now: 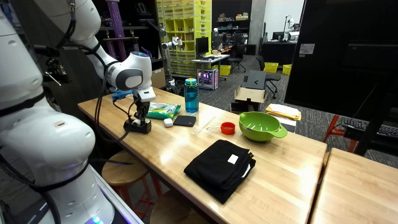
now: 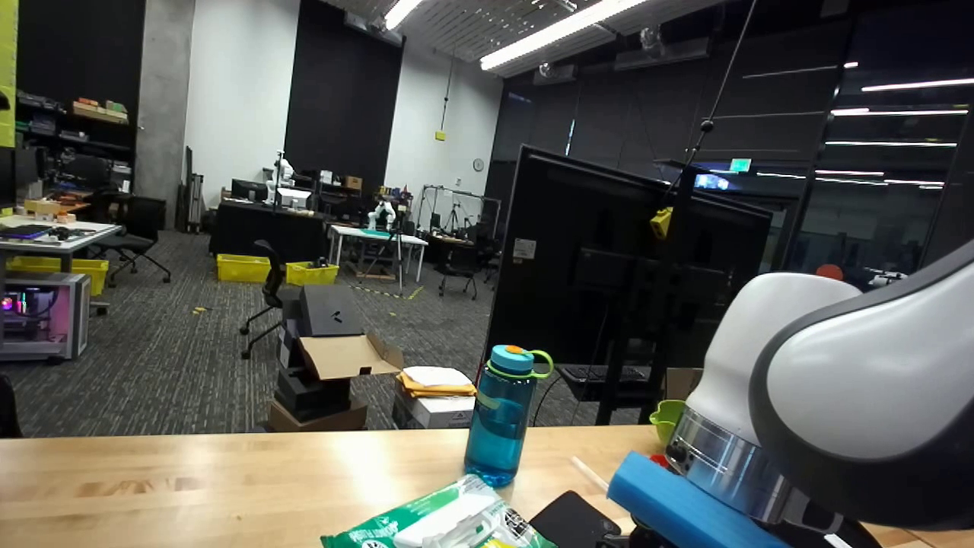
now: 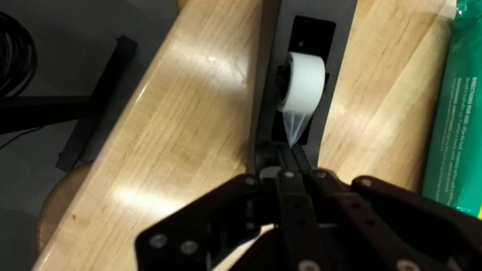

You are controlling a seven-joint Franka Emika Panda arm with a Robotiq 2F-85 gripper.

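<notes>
A black tape dispenser (image 1: 143, 127) stands near the table's long edge, with a white tape roll (image 3: 309, 86) in its slot. From the roll a clear strip of tape (image 3: 296, 124) narrows to a pinched point at my fingertips. My gripper is shut on the strip's end, right over the dispenser's front part. The rest of the dispenser's near end is hidden under the gripper in the wrist view.
A green wipes pack (image 3: 458, 122) lies right of the dispenser. Close by are a white case (image 1: 168, 122), a black flat item (image 1: 185, 120) and a blue bottle (image 1: 191, 97). Farther along sit a red cup (image 1: 228, 128), a green colander (image 1: 260, 127) and folded black cloth (image 1: 220, 168).
</notes>
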